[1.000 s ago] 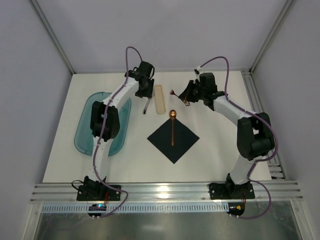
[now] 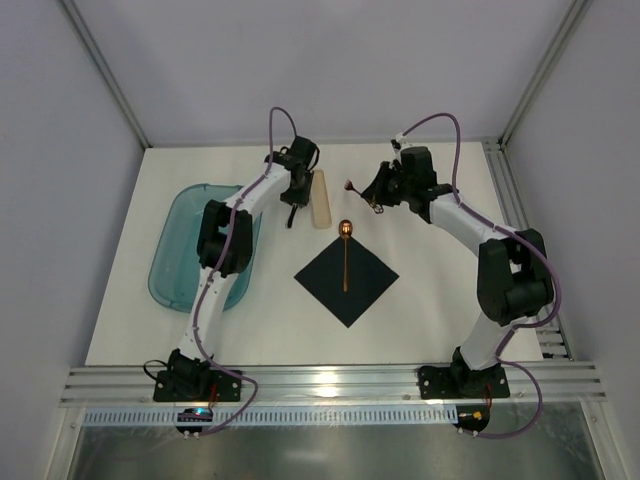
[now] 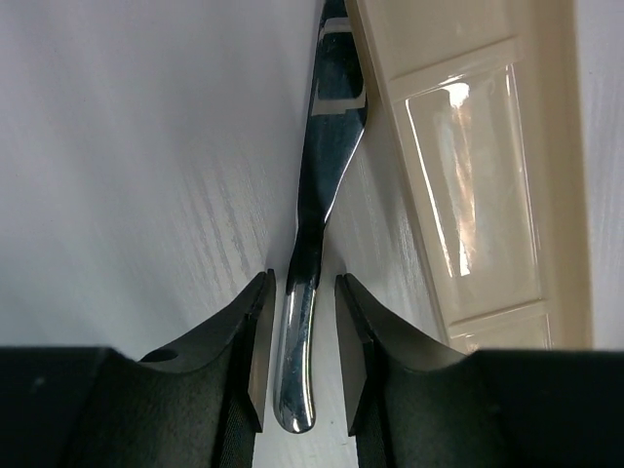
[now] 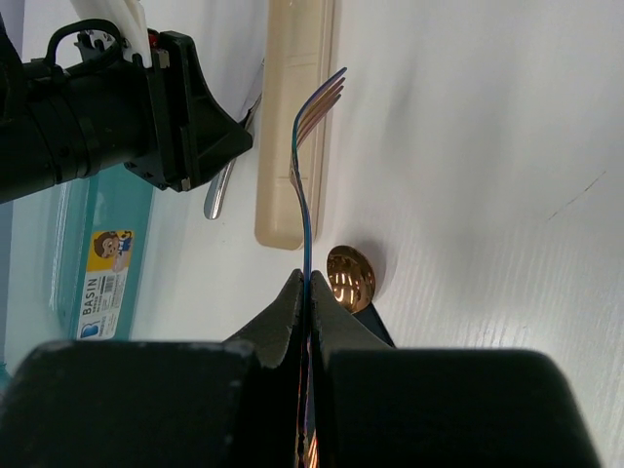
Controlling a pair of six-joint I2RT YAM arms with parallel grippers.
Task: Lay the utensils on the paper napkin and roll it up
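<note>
A black paper napkin [image 2: 330, 292] lies as a diamond mid-table, with a copper spoon [image 2: 346, 262] lengthwise on it, its bowl past the top corner. A shiny knife [image 3: 312, 195] lies on the white table beside the beige tray. My left gripper is over the knife's handle, fingers [image 3: 253, 331] parted on either side of it, not closed on it. Held up above the table is a fork [image 4: 302, 185], tines pointing away; my right gripper is shut on its handle.
The long beige tray [image 2: 320, 200] stands right next to the knife. A teal basin [image 2: 175, 255] fills the left side, under the left arm. Right of the napkin the table [image 2: 440, 290] is bare.
My left gripper has come down and forward over the knife, covering more of it. The right arm with the fork has barely moved; spoon and napkin are unchanged.
</note>
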